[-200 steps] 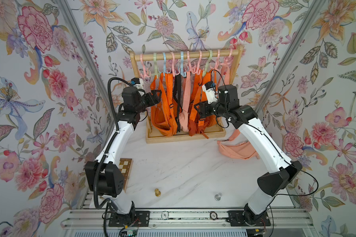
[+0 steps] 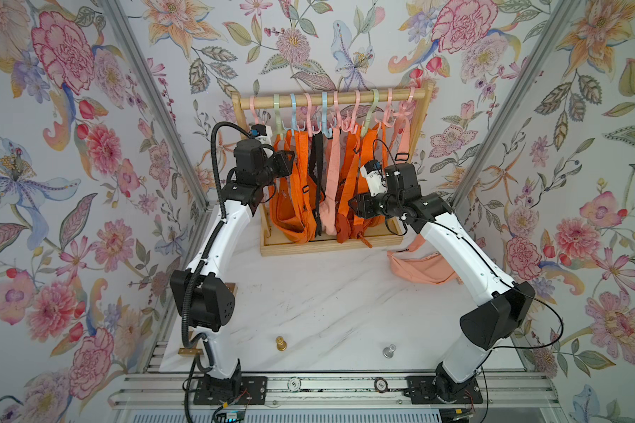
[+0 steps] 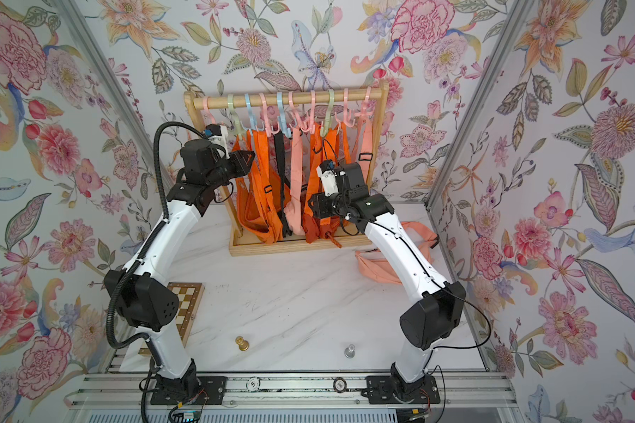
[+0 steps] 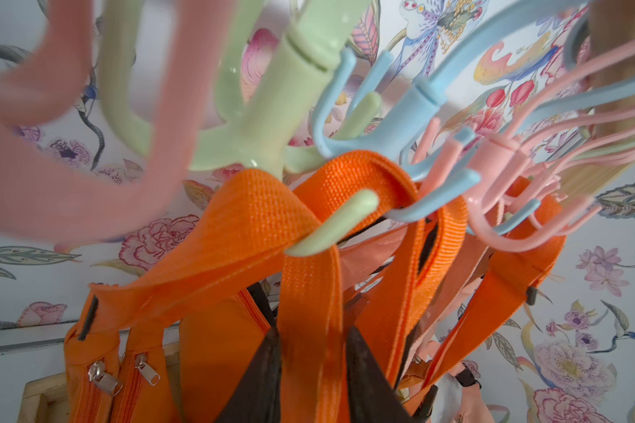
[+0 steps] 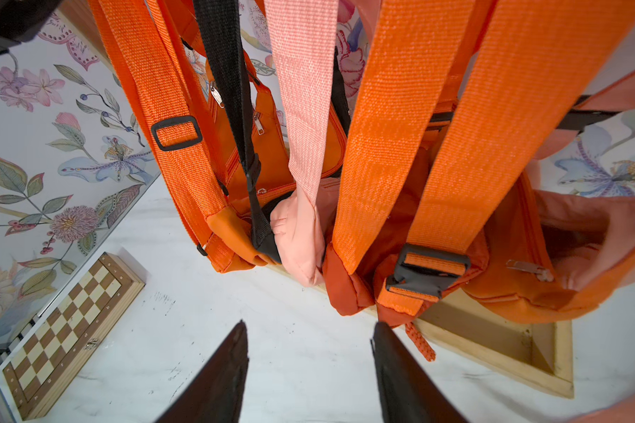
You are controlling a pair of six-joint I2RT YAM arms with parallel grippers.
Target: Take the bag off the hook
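Observation:
An orange bag strap (image 4: 312, 296) hangs over the light green hook (image 4: 261, 105) in the left wrist view. My left gripper stands part open, its dark fingers (image 4: 255, 387) on either side of this strap just below the hook's tip; contact cannot be made out. The orange bag (image 4: 211, 366) with zips hangs lower left. In front of the rack's middle, my right gripper is open over the white table, with nothing between its fingers. Orange straps (image 5: 402, 120) with a black buckle (image 5: 427, 271) hang beyond it.
More bags hang close together on pink and blue hooks (image 4: 388, 127) along the wooden bar (image 2: 331, 98). A pink bag (image 2: 423, 268) lies on the table at right. A chessboard box (image 5: 67, 331) lies at left. The front middle of the table is mostly clear.
My left arm has moved right and slightly up, bringing its gripper closer to the leftmost orange straps. The right gripper has shifted only slightly, a little lower. The bags hang as before.

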